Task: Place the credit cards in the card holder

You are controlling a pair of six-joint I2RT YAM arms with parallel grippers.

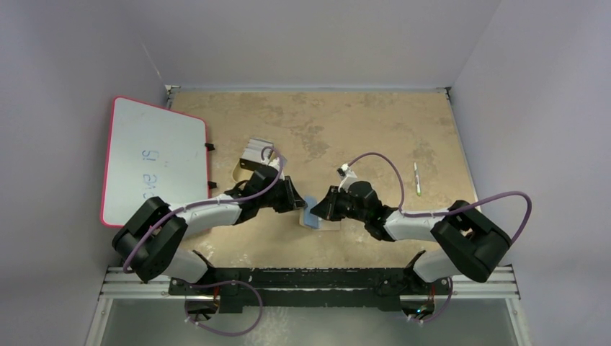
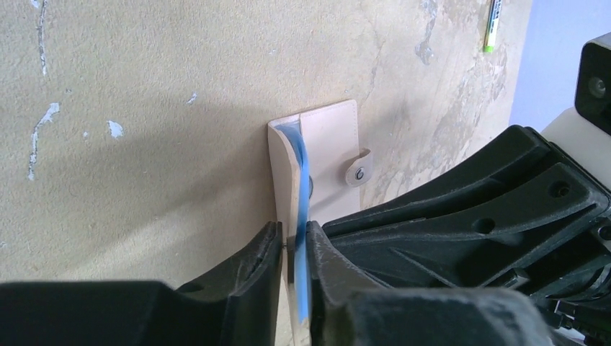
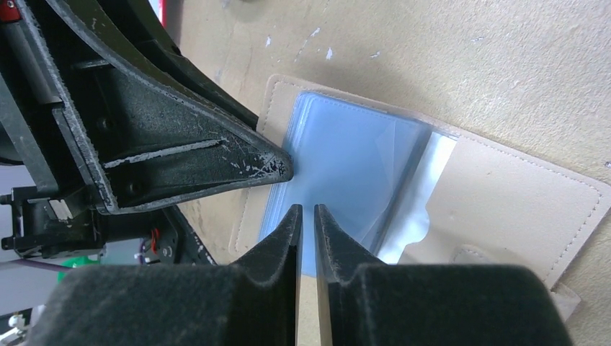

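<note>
The pale card holder [image 3: 515, 191] lies spread on the table, its blue sleeves [image 3: 353, 158] against the left cover. In the left wrist view that cover [image 2: 280, 173] stands raised, seen edge-on with the blue beside it. My left gripper straddles the cover and sleeve edge, one finger on each side; whether it grips them is unclear. In the right wrist view, one of its fingers [image 3: 270, 166] overlaps the sleeves' edge. My right gripper is shut to a narrow gap over the sleeves; anything thin between its tips cannot be made out. Separate cards are not discernible.
A box-like stack of silvery items [image 1: 256, 153] stands behind my left arm. A whiteboard [image 1: 155, 162] fills the left side, and a pen [image 1: 416, 179] lies far right. The back middle of the table is clear. Both grippers are close together at the holder.
</note>
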